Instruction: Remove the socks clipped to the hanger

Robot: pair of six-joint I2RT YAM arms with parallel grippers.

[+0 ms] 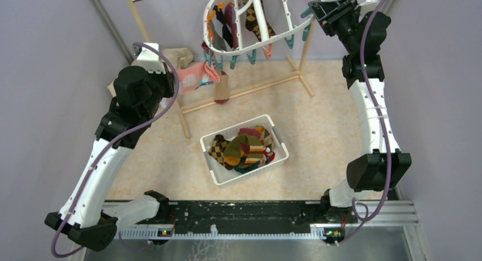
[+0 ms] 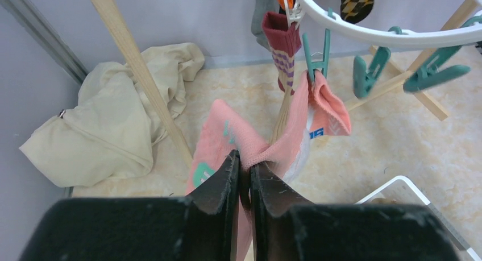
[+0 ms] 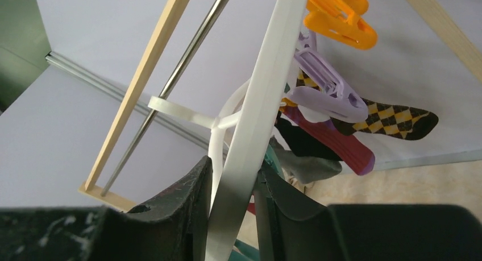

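A white hanger [image 1: 261, 40] holds several socks on coloured clips. My left gripper [image 1: 169, 79] has a pink sock [image 1: 193, 79] [image 2: 216, 141] between nearly closed fingers; part of the sock rises to a teal clip [image 2: 318, 62]. A beige-and-maroon sock [image 1: 221, 87] hangs behind it. My right gripper [image 1: 317, 15] is shut on the hanger's white rim [image 3: 256, 119]. In the right wrist view, checkered [image 3: 401, 121], red [image 3: 347, 147] and grey [image 3: 310, 167] socks hang beyond purple and orange clips.
A white basket [image 1: 206, 158] of socks sits on the floor between the arms. A wooden rack [image 1: 256, 87] stands behind, with cream cloth [image 2: 113, 130] at the left. Floor right of the basket is clear.
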